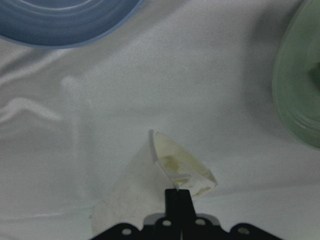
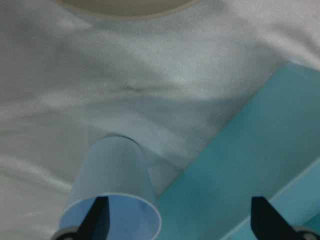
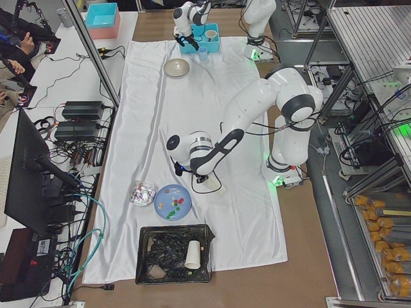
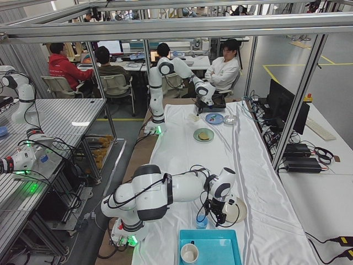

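Observation:
My left gripper is shut on the rim of a white paper cup (image 1: 135, 190), which lies tilted and has yellowish bits inside. A blue plate (image 1: 65, 20) and a green plate (image 1: 295, 100) flank it in the left wrist view. My right gripper is open above a light blue cup (image 2: 112, 170), which stands upright. Beside it are a turquoise tray (image 2: 235, 145) and a cream bowl (image 2: 125, 10).
A black tray (image 3: 174, 276) with a white cylinder (image 3: 192, 255) sits at the near end, beside a foil dish (image 3: 141, 192). The middle of the white cloth (image 3: 180, 109) is mostly clear. A monitor (image 3: 22, 179) and cables line one side.

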